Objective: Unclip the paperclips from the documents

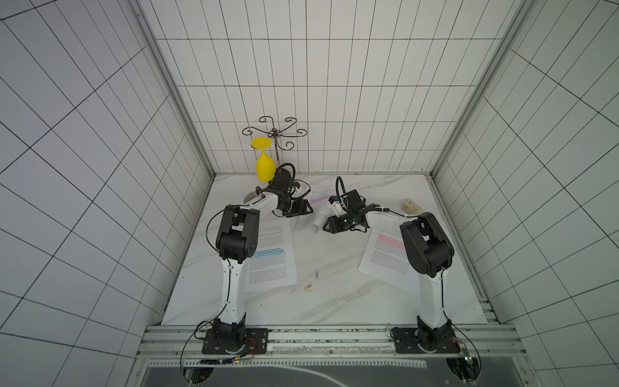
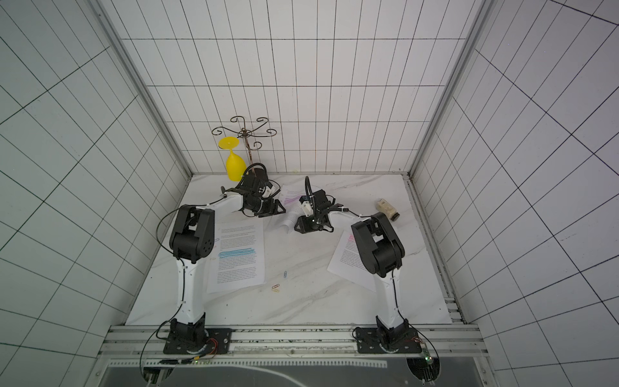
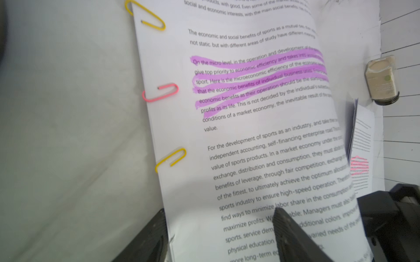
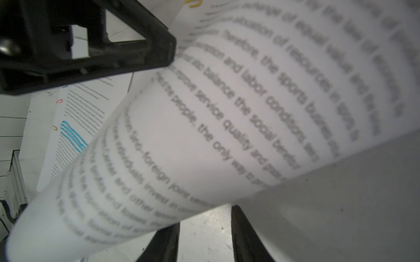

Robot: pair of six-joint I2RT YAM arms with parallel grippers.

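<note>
A purple-highlighted document [image 3: 258, 126] carries a yellow clip [image 3: 151, 15], a pink clip [image 3: 160, 91] and another yellow clip [image 3: 170, 159] along its left edge. My left gripper is open over that edge, below the lower clip. My right gripper is part open under the bent sheet [image 4: 218, 109], which curls up and fills most of the right wrist view; whether it grips paper there is unclear, though none shows between the visible tips.
A blue-highlighted document [image 1: 270, 271] lies left, a pink-highlighted one [image 1: 387, 258] right. Loose clips [image 1: 308, 287] lie front centre. A yellow goblet [image 1: 264, 164], metal stand and small bottle [image 1: 411, 206] stand toward the back.
</note>
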